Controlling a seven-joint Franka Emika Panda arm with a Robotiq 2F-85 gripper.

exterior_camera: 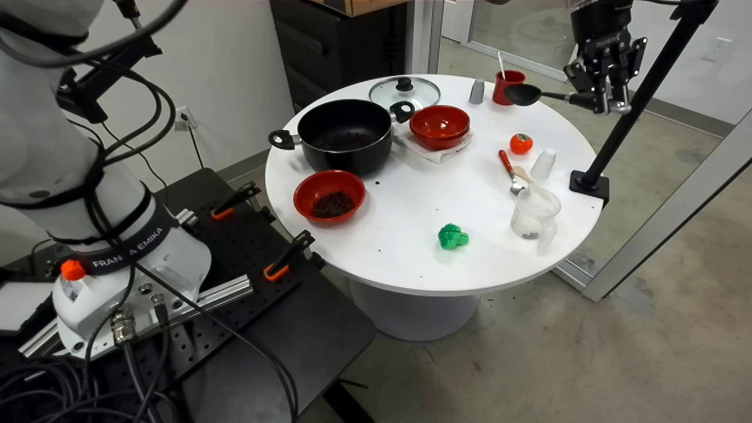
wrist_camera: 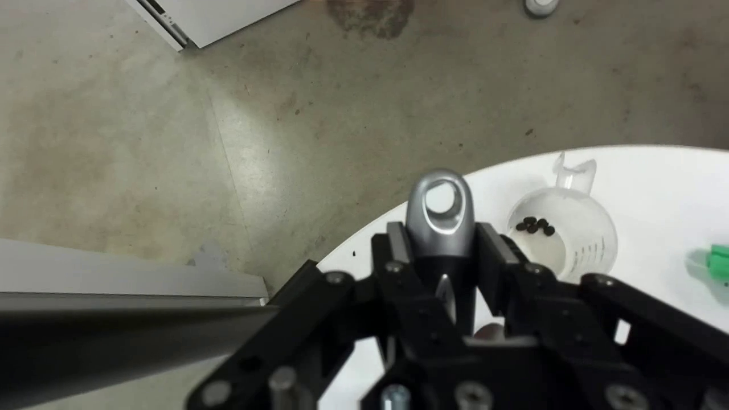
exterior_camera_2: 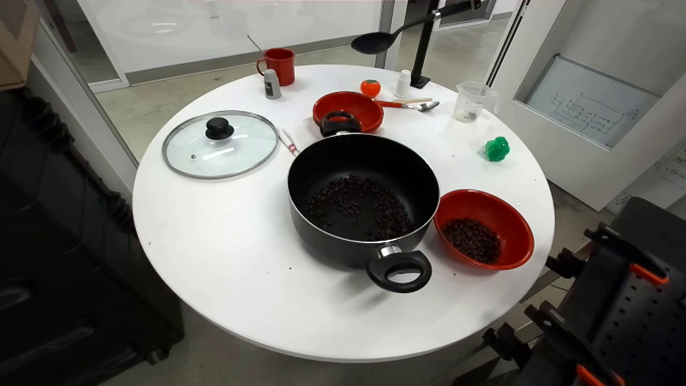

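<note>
High over the far right of the table, my gripper (exterior_camera: 610, 106) is shut on the handle of a black ladle (exterior_camera: 523, 94). Its bowl points left in exterior view 1, and exterior view 2 shows the ladle (exterior_camera_2: 374, 42) raised well above the tabletop. In the wrist view the grey handle end (wrist_camera: 441, 212) sticks out between the fingers. Dark beans lie in the black pot (exterior_camera_2: 347, 257) and in the red bowl (exterior_camera_2: 519, 222) beside it. A clear measuring cup (wrist_camera: 601, 225) holds several dark beans.
A black pole (exterior_camera: 624, 127) is clamped at the table edge close to my gripper. Around the table stand a red mug (exterior_camera_2: 281, 64), a glass lid (exterior_camera_2: 193, 151), a second red bowl (exterior_camera: 439, 127), a tomato (exterior_camera: 521, 144) and green broccoli (exterior_camera: 452, 237). The front middle is where the green broccoli lies.
</note>
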